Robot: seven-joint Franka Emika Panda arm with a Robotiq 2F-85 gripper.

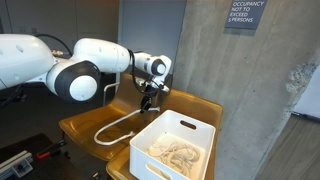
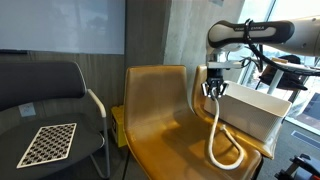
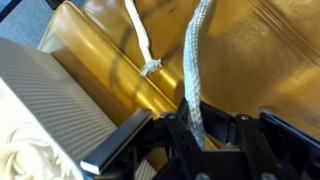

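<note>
A white rope (image 2: 214,140) hangs from my gripper, which is shut on it. In the wrist view the held rope (image 3: 191,62) runs up from between the fingers, and a frayed, knotted end (image 3: 151,67) lies on the tan seat. The lower part of the rope curves over the seat in exterior view 2. My gripper stands above the tan chair (image 1: 90,125), to the left of the white box (image 1: 150,157). More white rope (image 1: 178,157) lies coiled inside that box.
The chair's backrest (image 2: 157,95) rises behind the seat. A dark chair with a patterned seat (image 2: 50,143) stands to the far left in exterior view 2. A concrete wall (image 1: 250,90) is behind the box.
</note>
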